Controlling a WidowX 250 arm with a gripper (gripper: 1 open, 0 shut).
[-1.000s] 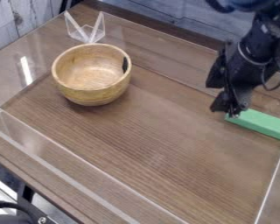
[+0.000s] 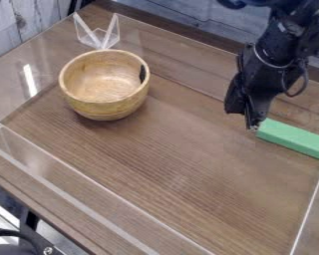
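Observation:
My gripper (image 2: 239,104) hangs at the upper right, its fingertips just above the bare wood left of a green bar (image 2: 290,137). Its fingers look close together, with nothing visible between them. The green bar lies flat near the right edge of the table, partly behind the gripper.
A round wooden bowl (image 2: 107,100) sits at the upper left, with an angular clear plastic piece (image 2: 100,35) behind it. The middle and front of the wooden table (image 2: 162,189) are clear.
The gripper now sits slightly further left, uncovering more of the bar. The bowl and bar look unmoved.

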